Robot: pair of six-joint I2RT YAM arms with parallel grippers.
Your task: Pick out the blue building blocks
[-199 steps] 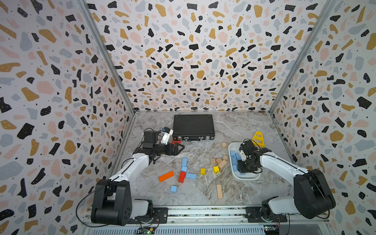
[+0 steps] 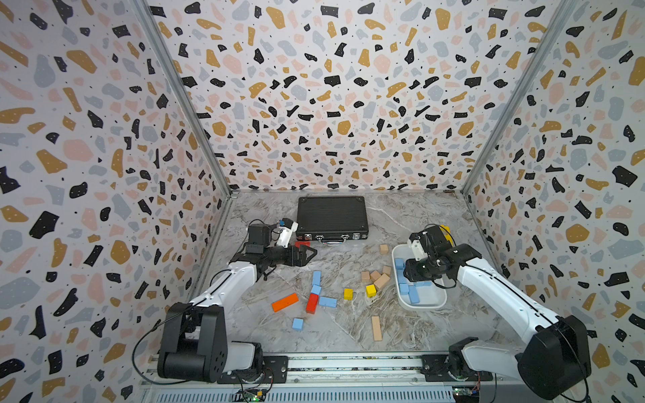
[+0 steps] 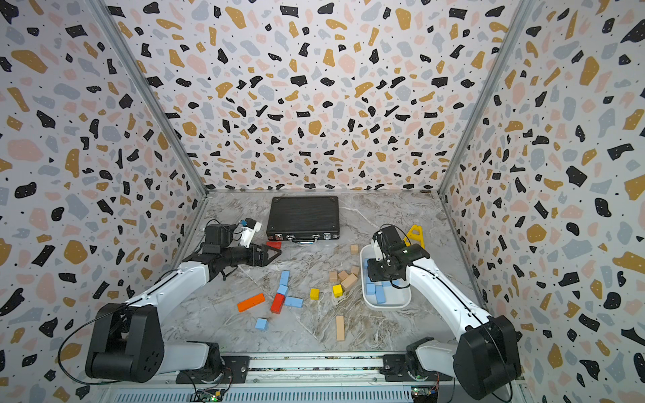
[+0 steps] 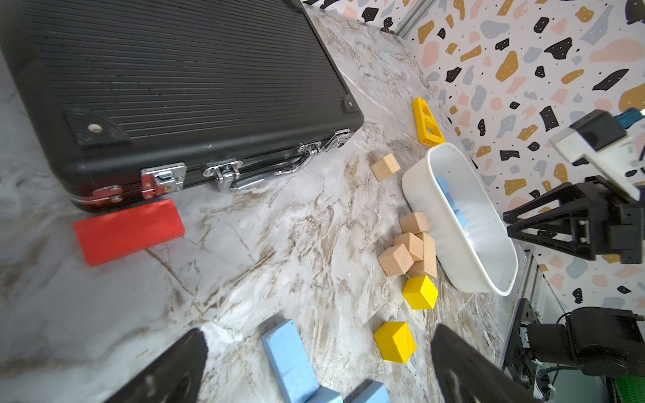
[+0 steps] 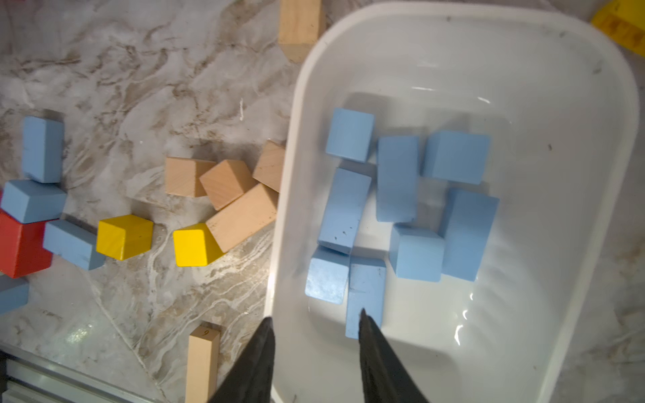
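Observation:
My right gripper is open above the white bin, with nothing visible between its fingers. Several blue blocks lie inside the bin, cubes and longer ones. On the table left of centre lie more blue blocks: a long one and a cube by a red block, another long one, and a separate cube nearer the front. My left gripper hangs open over the left of the table, in front of the case; only its blurred fingertips show in the left wrist view.
A black case stands at the back, a red block before it. An orange block, yellow cubes and several wooden blocks lie on the table. A yellow piece is behind the bin.
My right arm has risen, lifting the gripper up from inside the bin to above it. The left arm looks unchanged, as do the blocks on the table.

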